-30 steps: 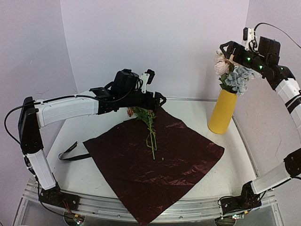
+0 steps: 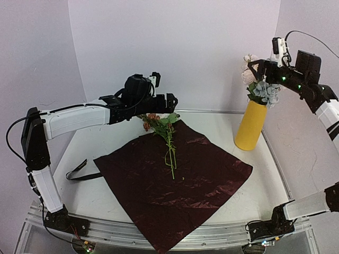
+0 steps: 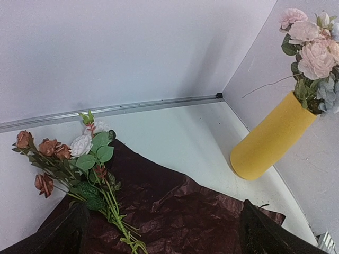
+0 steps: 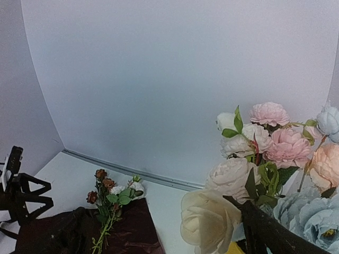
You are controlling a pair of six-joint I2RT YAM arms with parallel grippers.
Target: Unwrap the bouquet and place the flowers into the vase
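Note:
A bunch of brown and white roses (image 3: 99,159) with green stems lies on the dark red wrapping sheet (image 2: 180,185). Above the blooms hangs my left gripper (image 2: 170,101), open and empty; its fingers stand wide apart in the left wrist view. The yellow vase (image 2: 250,127) is upright at the right rear and holds pink, white and pale blue flowers (image 3: 317,58). My right gripper is open high by those flowers, one finger overlapping the blooms in the right wrist view. From above, it hides part of the bouquet.
A black strap (image 2: 83,172) lies on the white table at the left, beside the sheet. Walls (image 2: 175,53) close off the back and both sides. The sheet's front part is bare, with clear table between it and the vase.
In the top view my left gripper has shifted left and slightly up, uncovering more of the rose heads. The right gripper now sits lower in the picture. Loose flowers and vase have not moved.

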